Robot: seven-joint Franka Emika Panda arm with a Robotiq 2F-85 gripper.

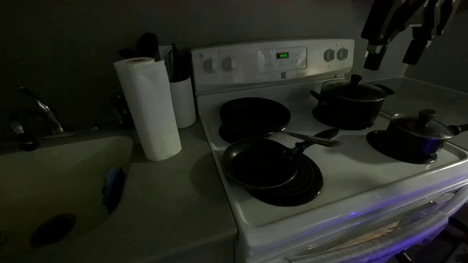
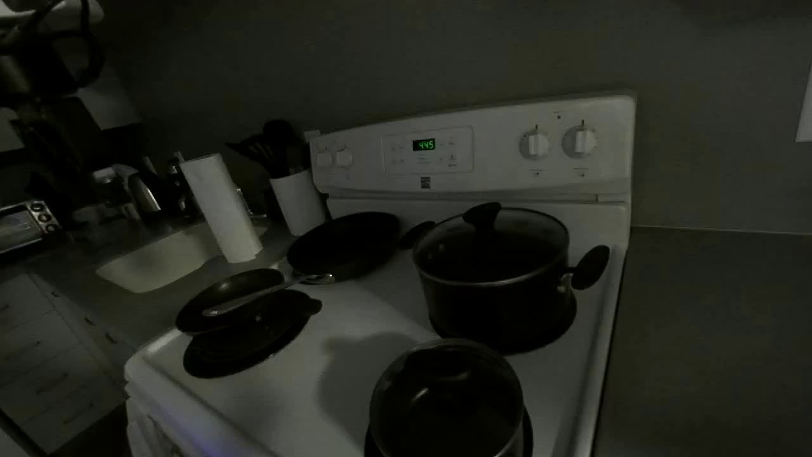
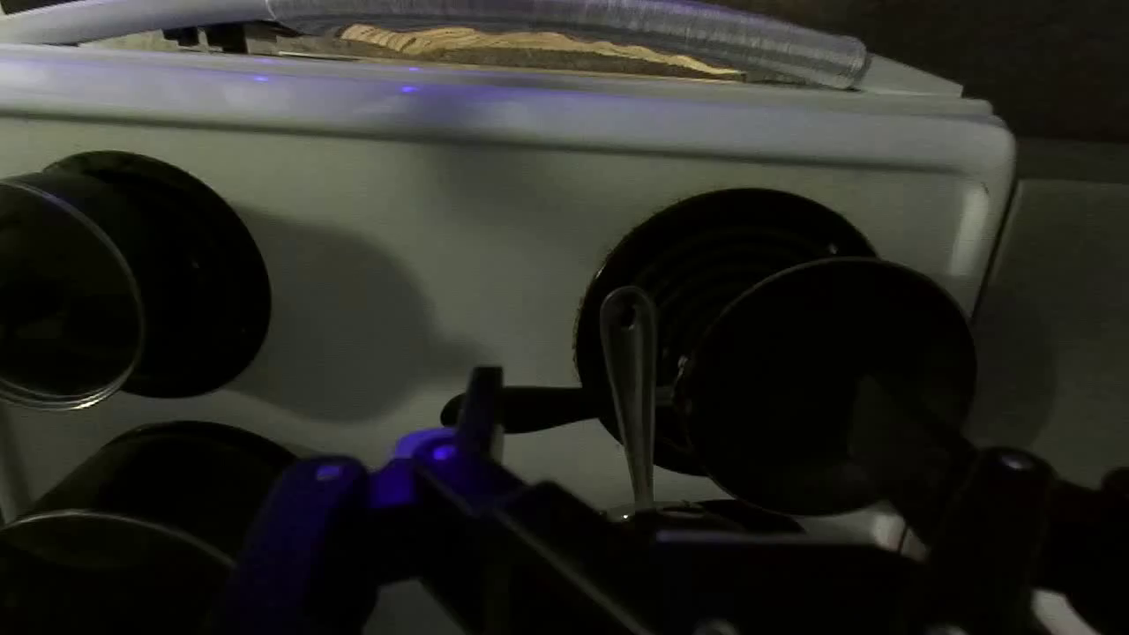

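Note:
My gripper (image 1: 393, 60) hangs at the upper right of exterior view 1, above the back of the stove, its fingers spread and nothing between them. In the wrist view one of its fingers (image 3: 484, 407) shows at the lower middle. A small frying pan (image 1: 259, 163) sits off-centre on the front left burner. Behind it lies a larger dark pan (image 1: 255, 113). The larger pan's metal handle (image 3: 631, 397) reaches across the small pan's handle area. On the right stand a lidded pot (image 1: 351, 100) and a smaller saucepan (image 1: 414, 133).
Left of the stove, a paper towel roll (image 1: 149, 109) and a white utensil crock (image 1: 182, 103) stand on the counter beside the sink (image 1: 87, 153). Light is very dim.

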